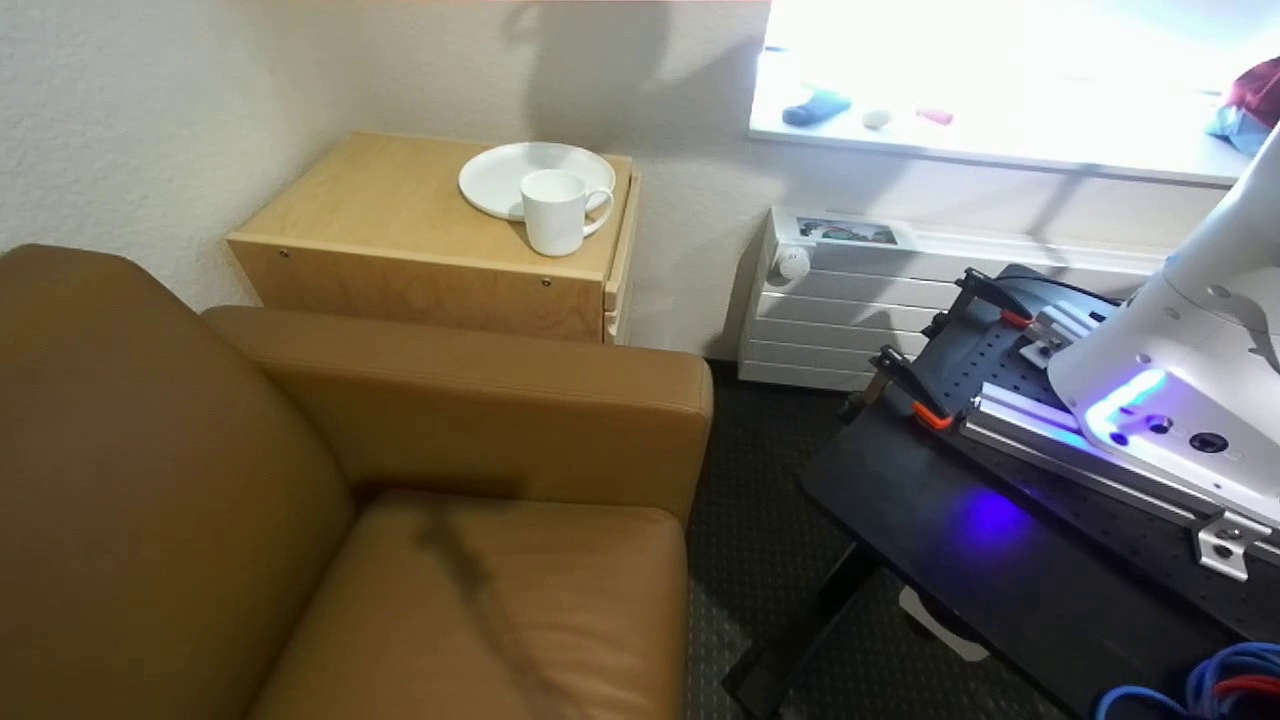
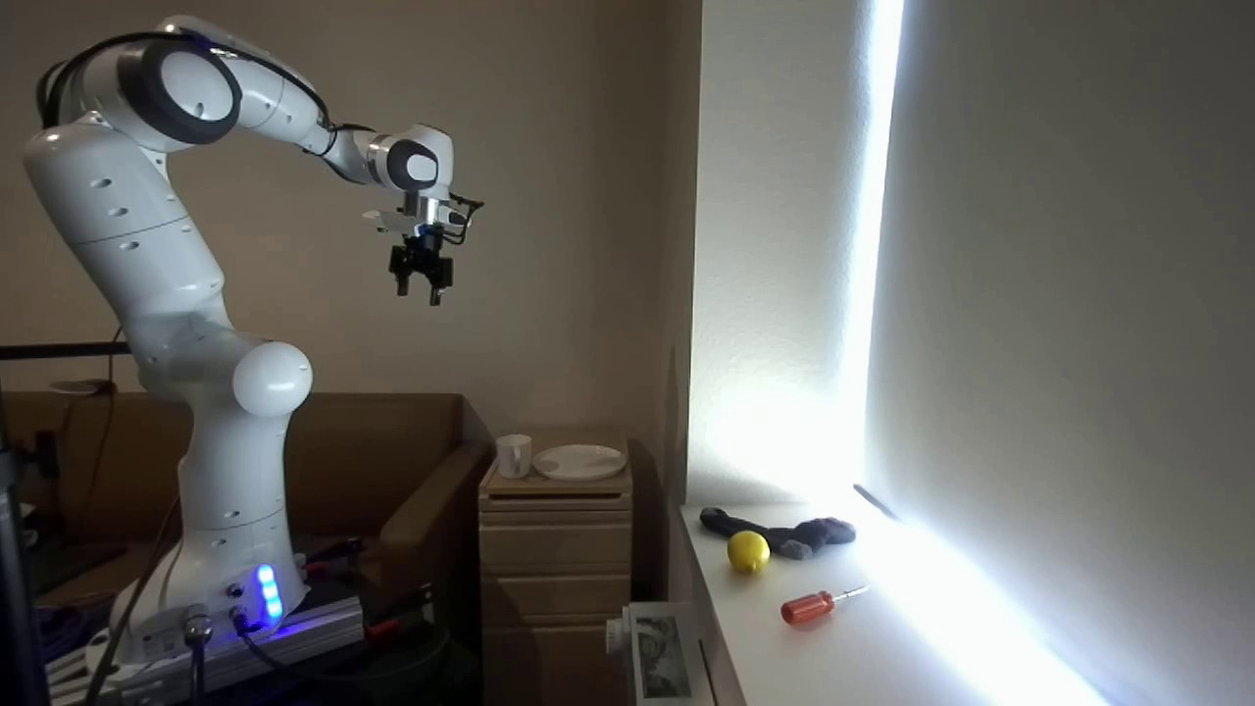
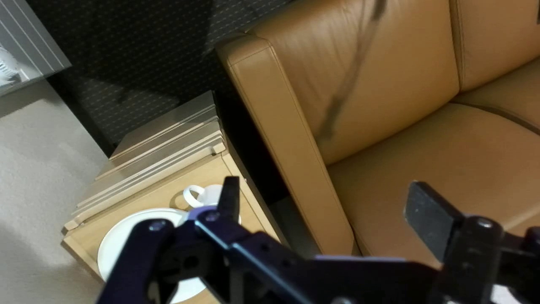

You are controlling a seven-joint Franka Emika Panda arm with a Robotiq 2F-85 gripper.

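High above the furniture in exterior view 2, my gripper (image 2: 420,296) points downward, well clear of everything. In the wrist view its two fingers (image 3: 431,218) stand wide apart with nothing between them, so the gripper is open. A white mug (image 1: 554,216) stands upright on the wooden cabinet (image 1: 360,198), its handle toward the window side. Beside it on the same top lies a white plate (image 1: 498,180). The left finger and gripper body partly cover both the mug (image 3: 210,194) and the plate (image 3: 119,238) in the wrist view.
A brown leather sofa (image 1: 480,402) borders the cabinet. On the windowsill (image 2: 753,659) lie a yellow lemon (image 2: 748,552), a red screwdriver (image 2: 807,608) and a dark cloth-like item (image 2: 790,535). Below the sill is a white radiator (image 1: 828,306). The air around the gripper is free.
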